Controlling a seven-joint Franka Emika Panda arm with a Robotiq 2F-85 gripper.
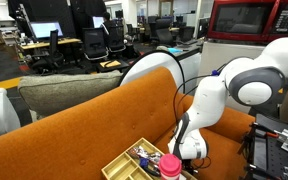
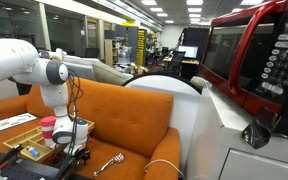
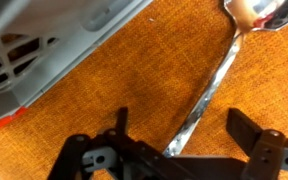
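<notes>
A shiny metal utensil (image 3: 209,93) with a long thin handle lies on orange fabric in the wrist view, its head at the upper right. My gripper is open over it; the handle runs through the gap between the black fingers, which do not close on it. In exterior view 1 the gripper (image 1: 193,170) is low over the couch, its tips partly hidden by the red cup. A silver utensil (image 2: 108,163) lies on the seat in exterior view 2; whether it is the same one I cannot tell.
A pinkish-red cup (image 1: 170,166) stands left of the gripper, beside a wooden divided tray (image 1: 117,168) holding small items. In the wrist view a grey slotted container (image 3: 76,50) fills the upper left. The orange couch back (image 1: 84,115) rises behind; seat to the right has a silver utensil on it.
</notes>
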